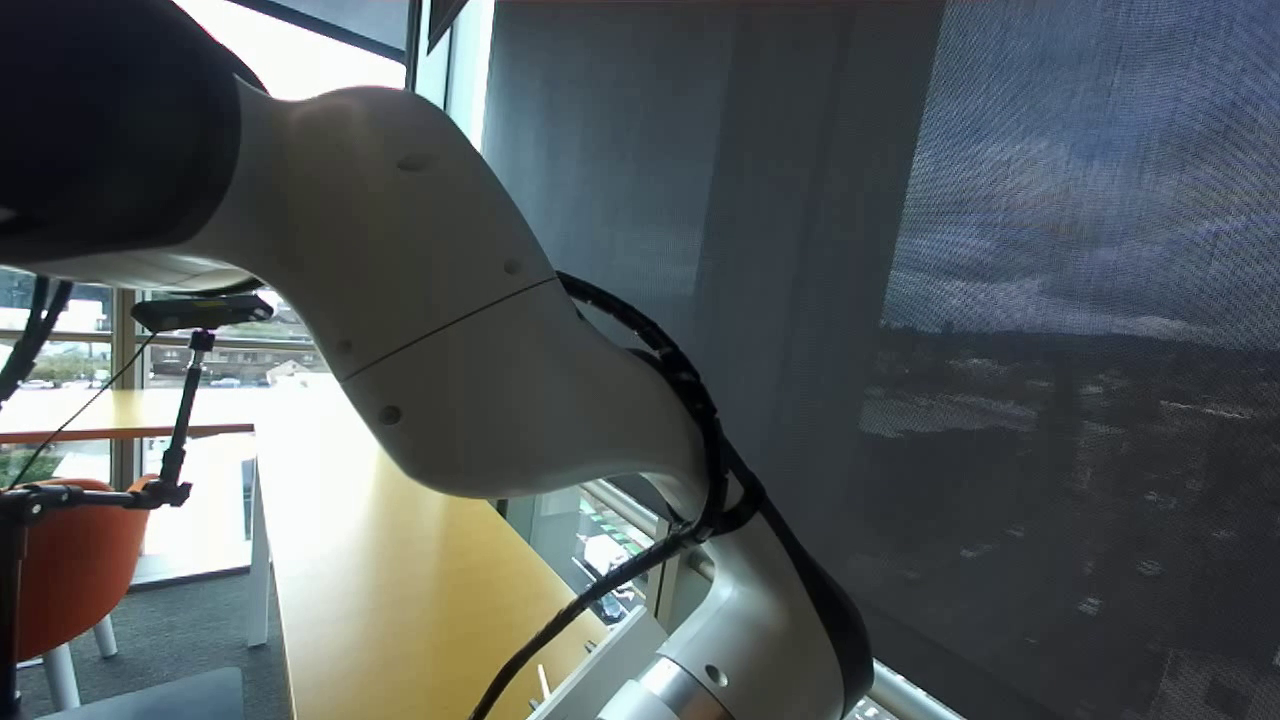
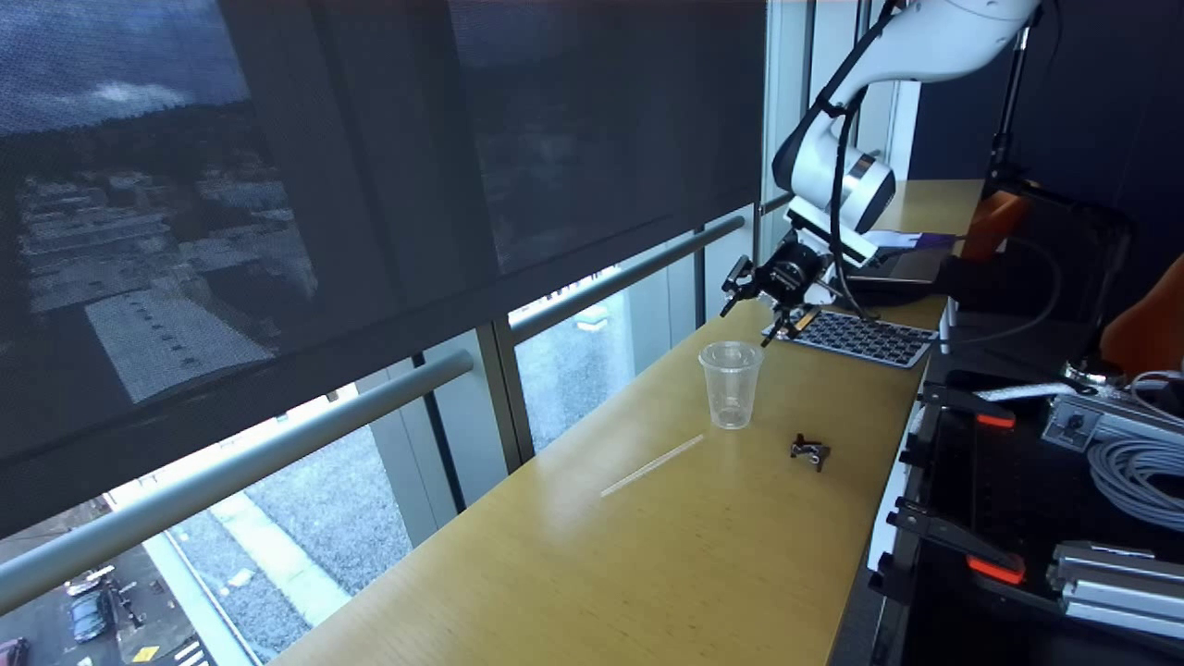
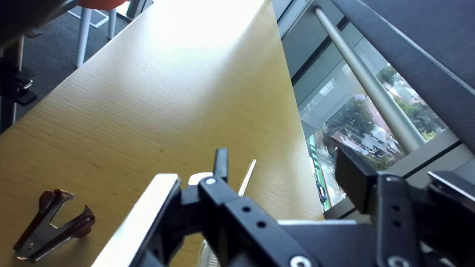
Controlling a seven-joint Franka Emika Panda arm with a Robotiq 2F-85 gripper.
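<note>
My gripper point(image 2: 748, 315) is low over the table at the far end, behind a clear plastic cup point(image 2: 730, 387) that stands upright. In the wrist view the gripper has its fingers well apart, with nothing visible held between them. A thin pale stick point(image 2: 652, 465) lies on the table in front of the cup, toward the window; part of this stick point(image 3: 248, 177) shows beyond the left finger. A dark staple remover point(image 3: 54, 226) rests on the wood to the left. Only a sliver of the cup point(image 3: 205, 257) shows under the gripper. Exterior view 1 leaves the gripper out of frame.
A dark patterned board point(image 2: 866, 338) lies beneath and behind the gripper. Along the window runs a metal rail point(image 2: 622, 277). Clamps point(image 2: 956, 535) and coiled cable point(image 2: 1149, 477) sit off the table's right side. The near tabletop point(image 2: 622, 577) is clear.
</note>
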